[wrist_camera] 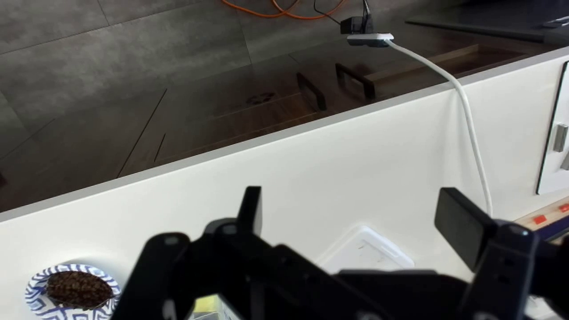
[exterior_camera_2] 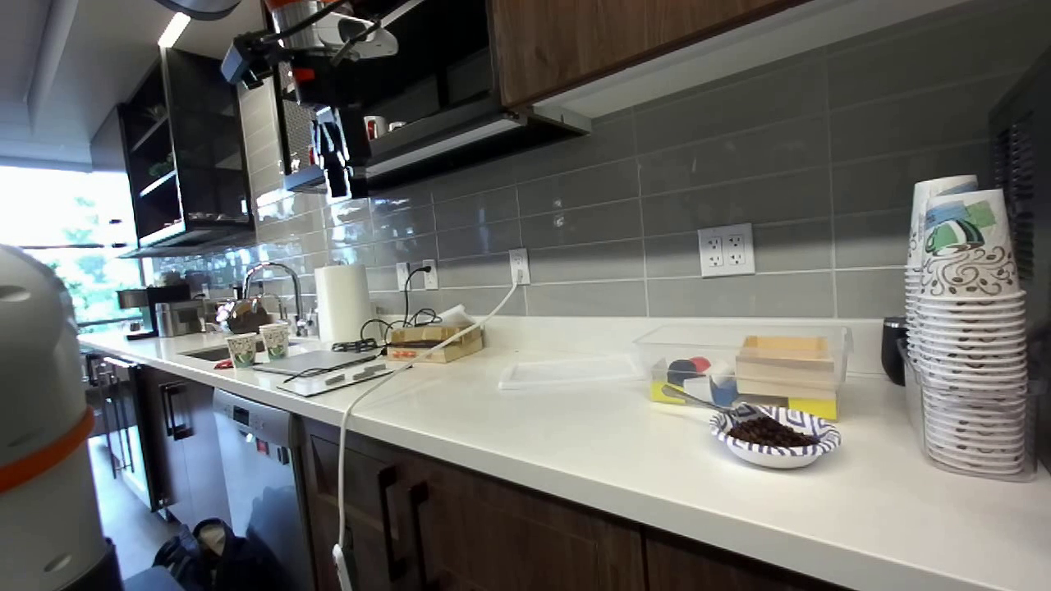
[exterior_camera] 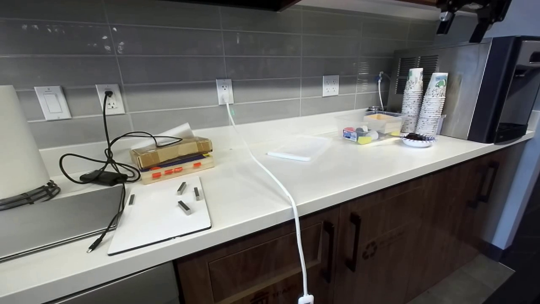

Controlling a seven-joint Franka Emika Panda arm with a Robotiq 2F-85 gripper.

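My gripper stands open high above the counter, its two dark fingers wide apart with the counter and a white lid visible between them. In exterior view 1 the gripper (exterior_camera: pixel 460 31) hangs at the top right corner, partly cut off by the frame. Exterior view 2 has the gripper (exterior_camera_2: pixel 337 162) at upper left, well clear of the counter. A patterned paper bowl (exterior_camera_2: pixel 773 455) with dark brown bits (exterior_camera_2: pixel 773 432) and a fork (exterior_camera_2: pixel 724 405) sits on the counter. Behind it is a clear plastic bin (exterior_camera_2: pixel 837 355) with assorted items. A white translucent lid (exterior_camera: pixel 288 156) lies flat to the bin's left.
Tall stacks of paper cups (exterior_camera: pixel 425 109) stand by a steel machine (exterior_camera: pixel 463 91). A white cable (exterior_camera: pixel 273 177) crosses the counter and hangs over its front edge. A whiteboard (exterior_camera: pixel 152 228) with several metal bars lies at left, near stacked boxes (exterior_camera: pixel 174 153). The counter's middle front is clear.
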